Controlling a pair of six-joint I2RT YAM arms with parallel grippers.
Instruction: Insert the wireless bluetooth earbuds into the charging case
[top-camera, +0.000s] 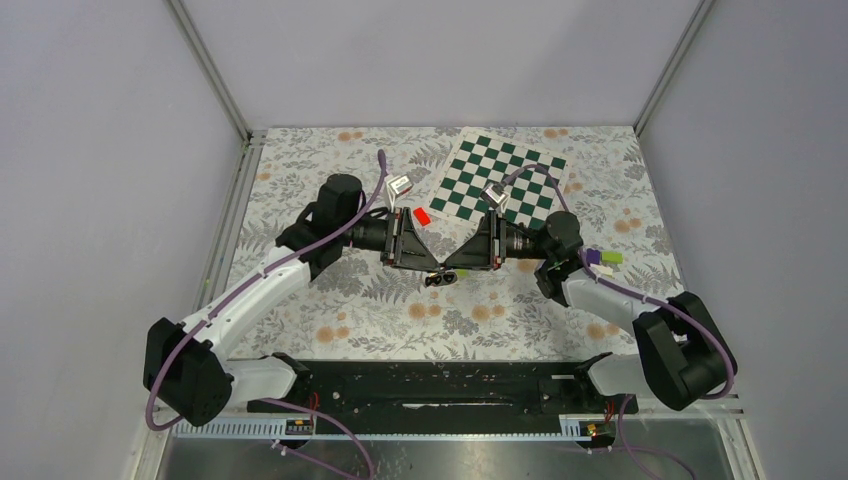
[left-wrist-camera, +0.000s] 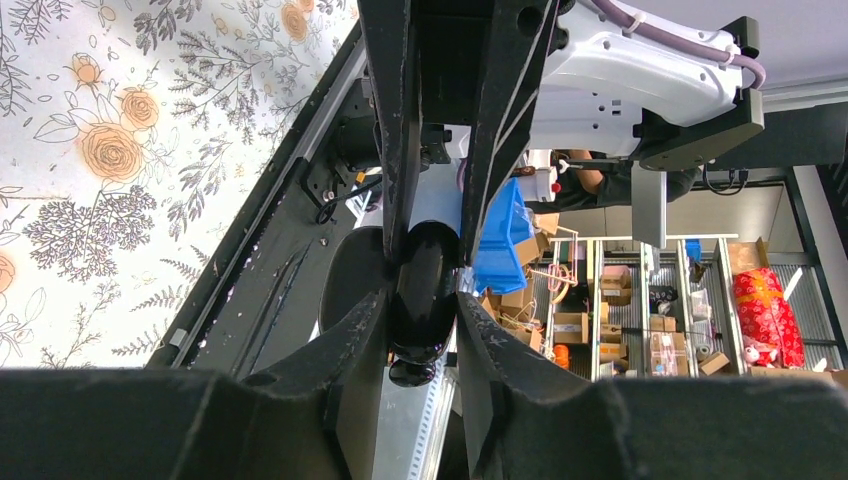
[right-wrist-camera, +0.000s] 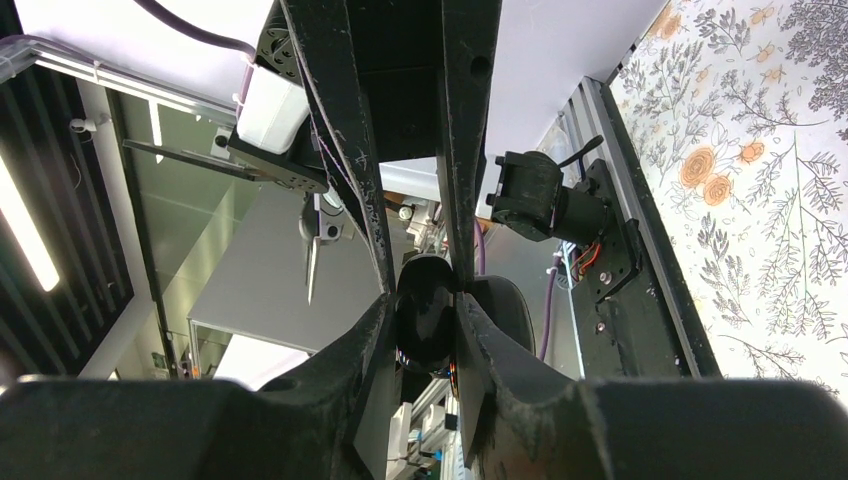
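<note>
Both my grippers meet over the middle of the table, shut on the glossy black charging case (top-camera: 440, 279). My left gripper is shut on its dark upper part, which fills the gap between the fingertips in the left wrist view. My right gripper holds the same dark object from the other side, with a rounded black piece showing behind its fingers. From above, the case looks open, with its hollows facing up. I cannot tell whether the earbuds are in it.
A checkerboard (top-camera: 494, 174) lies at the back right, a red block (top-camera: 422, 216) left of it. Coloured pieces (top-camera: 610, 257) sit behind the right arm. The front of the table is clear.
</note>
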